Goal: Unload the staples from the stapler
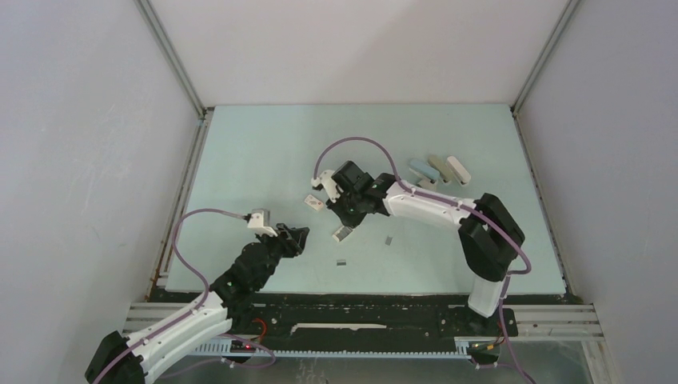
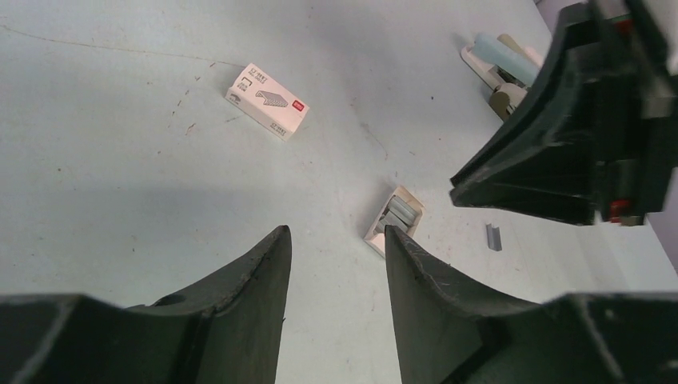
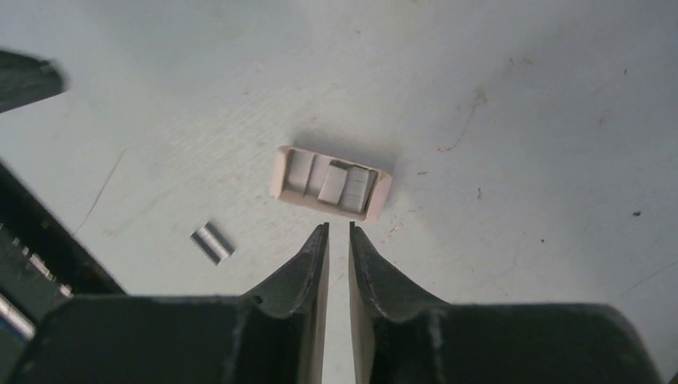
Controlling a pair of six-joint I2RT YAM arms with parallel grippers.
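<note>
A small open box of staple strips (image 1: 343, 234) lies mid-table below my right gripper (image 1: 344, 210); in the right wrist view the box (image 3: 330, 182) is just beyond the nearly closed fingertips, which hold nothing visible. My left gripper is part open and empty, left of and nearer than that box. A pale staple carton (image 2: 266, 102) lies farther back. Loose staple strips (image 1: 341, 262) lie on the table. Staplers in blue (image 1: 424, 168), olive and pale pink stand at the back right.
The table (image 1: 240, 144) is clear at the back left. A dark rail runs along its front edge. My right arm spans the right half, near the staplers.
</note>
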